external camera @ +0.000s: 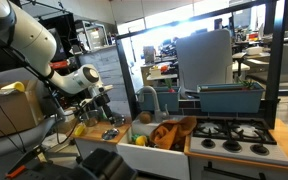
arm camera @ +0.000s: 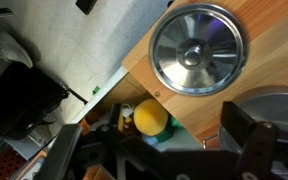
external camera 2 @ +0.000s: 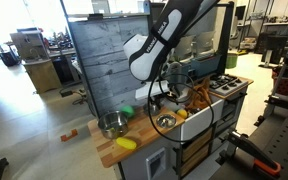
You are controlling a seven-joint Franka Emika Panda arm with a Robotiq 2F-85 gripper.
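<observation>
My gripper is open, its two dark fingers well apart with nothing held between them. Below it in the wrist view, a round steel-rimmed lid [arm camera: 196, 50] with a centre knob lies flat on the wooden counter. Beside the lid, at the right, is part of a metal pot [arm camera: 271, 104], partly covered by a finger. In exterior view 2 the lid [external camera 2: 165, 120] rests to the right of the pot [external camera 2: 112, 124], and the gripper [external camera 2: 160, 92] hangs above the counter behind it.
A yellow round thing [arm camera: 151, 117] lies in the sink. A yellow object [external camera 2: 126, 142] sits at the counter's front edge, a green one [external camera 2: 128, 112] behind the pot. The faucet [external camera: 156, 98] rises behind the sink; the stove [external camera: 238, 137] stands farther right.
</observation>
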